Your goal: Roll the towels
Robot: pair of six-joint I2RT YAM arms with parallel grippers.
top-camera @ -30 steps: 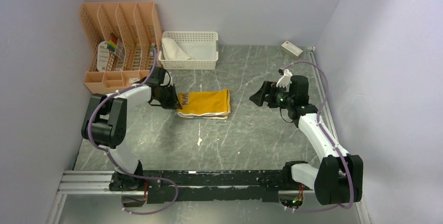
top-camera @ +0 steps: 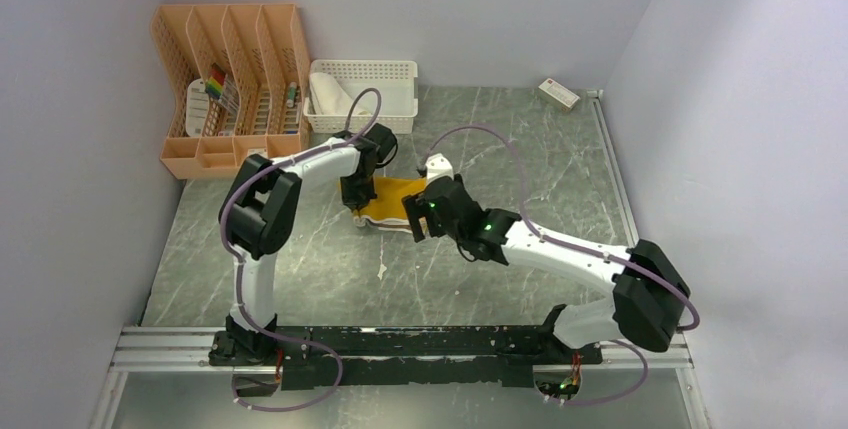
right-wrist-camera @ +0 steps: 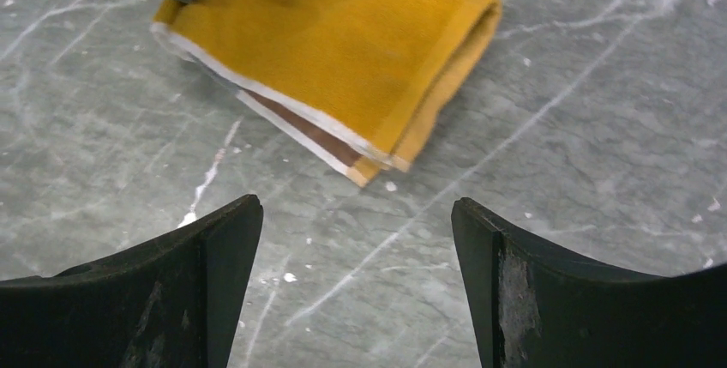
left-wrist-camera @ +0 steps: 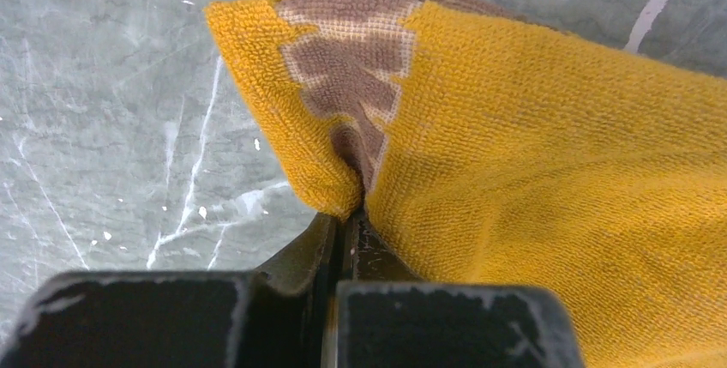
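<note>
A folded yellow towel (top-camera: 393, 196) with brown and white bands lies on the grey marbled table between my two arms. My left gripper is shut on the towel's left edge, which is pinched and bunched at the fingertips; a brown patterned patch shows just beyond. My right gripper stands open near the towel's right end, its two fingers wide apart with only bare table between them. In the right wrist view the towel (right-wrist-camera: 334, 51) lies beyond those fingers, its layered fold facing right. From above, the right arm covers part of the towel's right end.
A white basket (top-camera: 398, 123) with a rolled white towel (top-camera: 330, 95) in it stands behind. To its left is an orange divided organizer (top-camera: 190, 159) with small items. A small white box (top-camera: 558, 94) sits at the back right. The front of the table is clear.
The left gripper has moved right from beside the towel's left edge and now pinches it, with the towel's edge gathered. My right gripper has come left, from well clear to near the towel's right end.
</note>
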